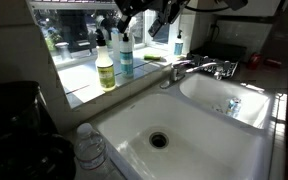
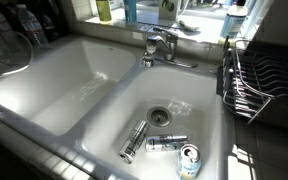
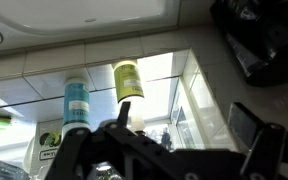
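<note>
High at the top of exterior view 1, my gripper (image 1: 144, 24) hangs over the window ledge, open with nothing between its fingers. The wrist view looks down past the open gripper. A yellow-green pump bottle (image 1: 105, 70) and a clear bottle with blue contents (image 1: 126, 60) stand side by side on the ledge. Both the yellow-green bottle (image 3: 129, 80) and the blue bottle (image 3: 77, 103) lie left of the gripper's middle in the wrist view. Three cans lie or stand in one basin: one silver can (image 2: 134, 138), another silver can (image 2: 166, 143) and an upright light-blue can (image 2: 189, 160).
The near sink basin (image 1: 149, 125) is empty. A faucet (image 2: 162, 45) rises behind the divider. A wire dish rack (image 2: 264, 80) stands to the right. On the left counter are a clear plastic bottle (image 1: 89, 150) and a dark pot (image 1: 14, 112). Another bottle (image 1: 178, 46) stands farther along the ledge.
</note>
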